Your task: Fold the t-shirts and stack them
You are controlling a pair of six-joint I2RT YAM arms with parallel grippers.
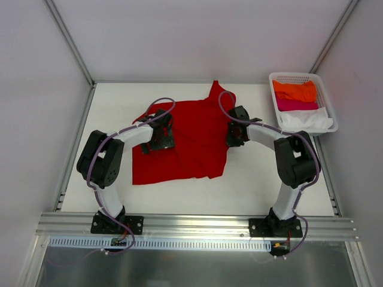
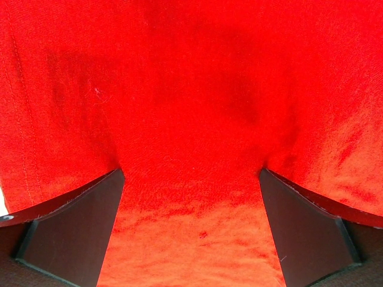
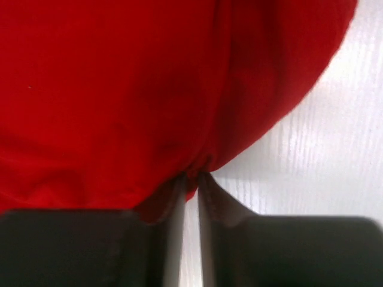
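A red T-shirt (image 1: 200, 140) lies spread and somewhat wrinkled across the middle of the white table in the top view. My left gripper is open over its left part, fingertips wide apart against the cloth and nothing pinched between them. At the shirt's right edge, my right gripper has its fingers drawn close together. Red fabric (image 3: 206, 146) gathers into a small bunch at those fingertips, so the edge looks pinched there. In the top view the arms cover parts of the shirt at both sides.
A white basket (image 1: 330, 103) stands at the back right, holding folded orange (image 1: 296, 91), magenta (image 1: 294, 105) and white (image 1: 306, 120) cloths. Bare white table (image 1: 179, 200) lies in front of the shirt and to its right.
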